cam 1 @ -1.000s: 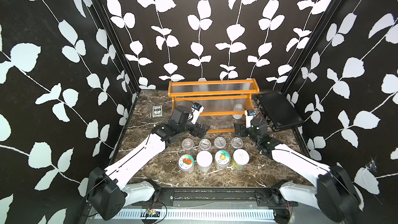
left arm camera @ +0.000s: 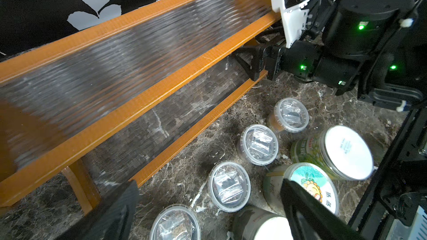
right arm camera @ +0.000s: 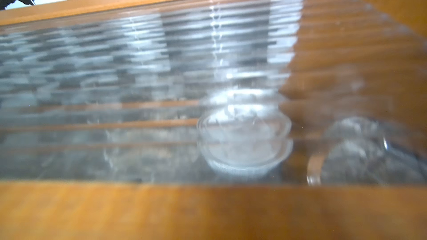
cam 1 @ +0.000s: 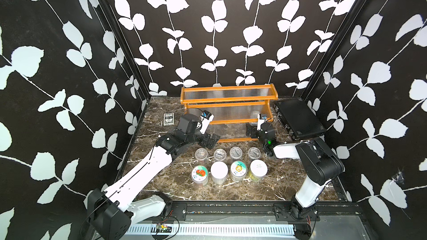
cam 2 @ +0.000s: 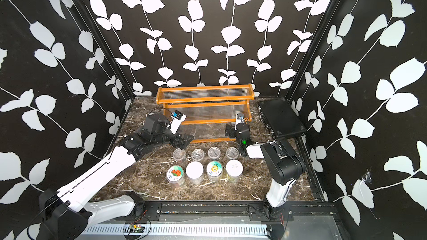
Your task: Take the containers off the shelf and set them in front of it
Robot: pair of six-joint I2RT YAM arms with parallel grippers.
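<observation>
Inside the shelf's lower level, a clear round-lidded jar (right arm camera: 244, 137) shows blurred in the right wrist view. Its contents cannot be made out. My right gripper (cam 1: 250, 129) stands at the front of the wooden shelf (cam 1: 229, 121), near its right end, and hides the jar from the top views. It looks open, with no object seen between its fingers. At the shelf's left front, my left gripper (cam 1: 214, 140) hangs open and empty, its fingers (left arm camera: 307, 213) spread wide above the small jars.
Before the shelf stand a row of small clear-lidded jars (cam 1: 235, 152) and a row of larger cans (cam 1: 219, 172). A black case (cam 1: 300, 119) lies right of the shelf, a card box (cam 1: 168, 119) left. Another clear round shape (right arm camera: 364, 164) shows at the shelf's right end.
My right gripper has moved left and farther in toward the shelf, covering the jar that was visible beside it. The left gripper has shifted slightly left.
</observation>
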